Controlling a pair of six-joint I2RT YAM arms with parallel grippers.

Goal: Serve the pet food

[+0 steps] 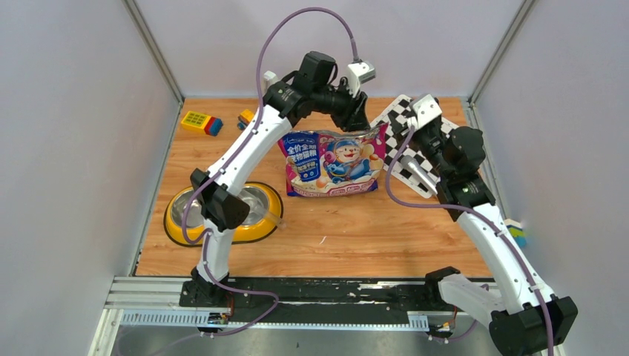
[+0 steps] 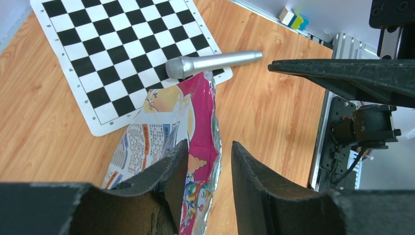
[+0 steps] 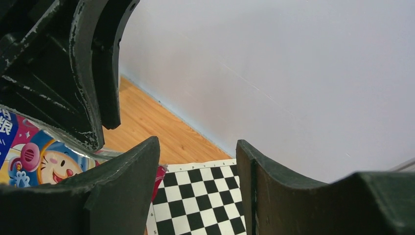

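The pink and blue pet food bag (image 1: 335, 165) stands at mid-table. My left gripper (image 1: 354, 124) is over its top edge. In the left wrist view, the open left gripper has the bag's silvery top edge (image 2: 215, 129) in line between its fingers, not clamped. My right gripper (image 1: 398, 127) is open just beyond the bag's upper right corner, with nothing between its fingers; the right wrist view shows the same gap between its fingertips. The yellow double bowl (image 1: 265, 236) with steel basins sits at the left, partly hidden under my left arm.
A checkered board (image 2: 128, 113) lies at the right rear, with a grey microphone (image 2: 220, 60) across its edge. Toy blocks (image 1: 196, 121) sit at the back left, and more blocks (image 1: 515, 231) are at the right. The front middle of the table is clear.
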